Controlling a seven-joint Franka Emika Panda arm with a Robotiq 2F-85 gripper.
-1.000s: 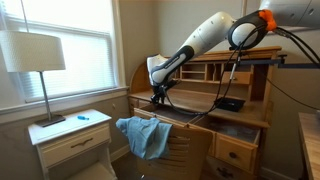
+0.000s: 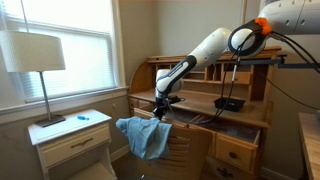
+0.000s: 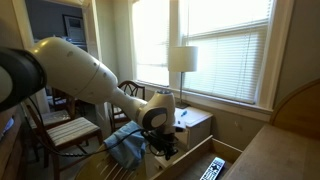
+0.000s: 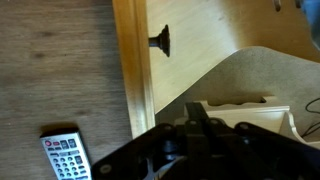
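In the wrist view my gripper is shut, its dark fingers close together beyond the wooden drawer's front edge. Whatever lies between them cannot be made out. The open drawer carries a dark round knob on its front, clear of the fingers. A white remote or calculator with a grid of buttons lies flat inside the drawer; it also shows in exterior view 2, at the bottom. Exterior view 1 has the gripper low at the desk's left end, behind the chair back, with its fingertips small and dark.
A wooden chair with a blue cloth over its back stands close in front of the drawer. The white nightstand with a lamp is to the left. A black item sits on the desk.
My gripper has shifted right and a little lower, toward the front of the desk. The chair, cloth and nightstand stay where they were.
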